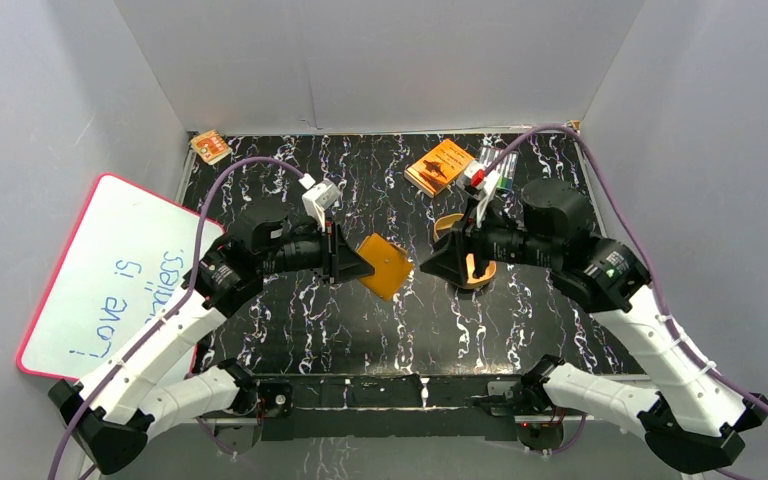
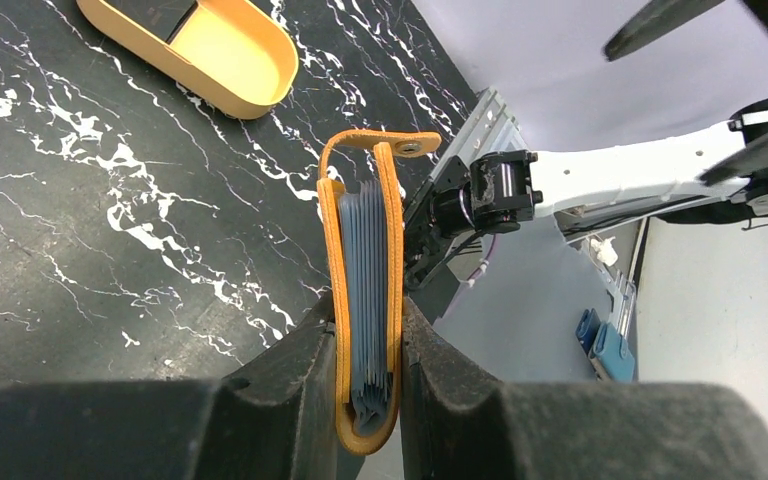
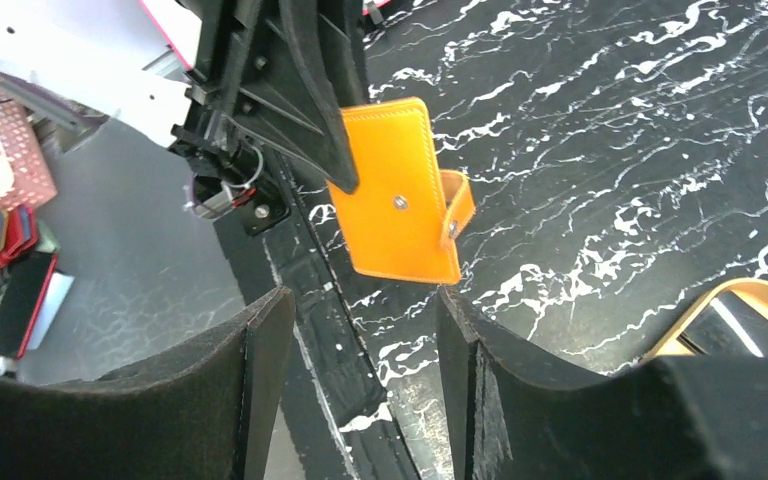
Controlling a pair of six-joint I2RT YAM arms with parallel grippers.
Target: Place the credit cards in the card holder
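Observation:
An orange card holder (image 2: 390, 230) is pinched by my left gripper (image 1: 368, 268), its slots facing the back of the table and its snap strap standing above the opening in the left wrist view. Grey-blue pleated sleeves (image 2: 365, 290) show inside; whether a card sits among them I cannot tell. To the right of the holder, my right gripper stands open, with nothing between its fingers, the holder being beyond them in its wrist view. A tan oval tray (image 2: 245, 60) on the table contains a dark card (image 2: 155, 12); in the top view the right gripper partly covers this tray.
An orange book (image 1: 440, 165) lies at the back, with a clear-looking rack (image 1: 505, 168) to its right. A small orange packet (image 1: 210, 147) sits in the back left corner. The whiteboard (image 1: 110, 280) leans at the left. The front of the table is clear.

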